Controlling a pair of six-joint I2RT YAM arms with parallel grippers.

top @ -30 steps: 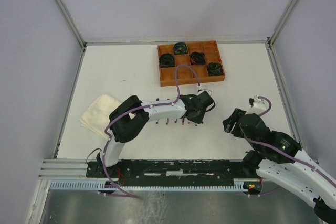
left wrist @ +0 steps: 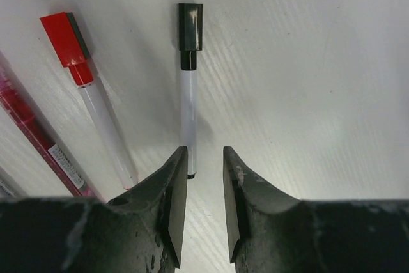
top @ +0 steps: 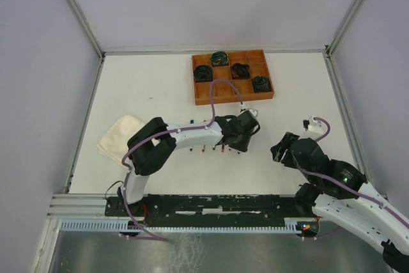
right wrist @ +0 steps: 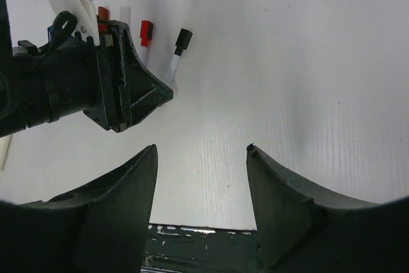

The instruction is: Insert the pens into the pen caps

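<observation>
In the left wrist view a white pen with a black cap (left wrist: 190,27) on its end lies flat on the table. My left gripper stands open just above the pen's tail, its fingers apart and not gripping it. To the left lie a white pen with a red cap (left wrist: 65,38) and a dark red pen (left wrist: 46,142). My right gripper is open and empty over bare table, well to the right of the pens. From above, the left arm hides most of the pen row.
A brown compartment tray (top: 233,96) with dark coiled items stands at the back. A folded cream cloth (top: 120,137) lies at the left. The right side of the table is clear.
The left gripper has shifted slightly left in the top view. The pen stays on the table. The right arm is still.
</observation>
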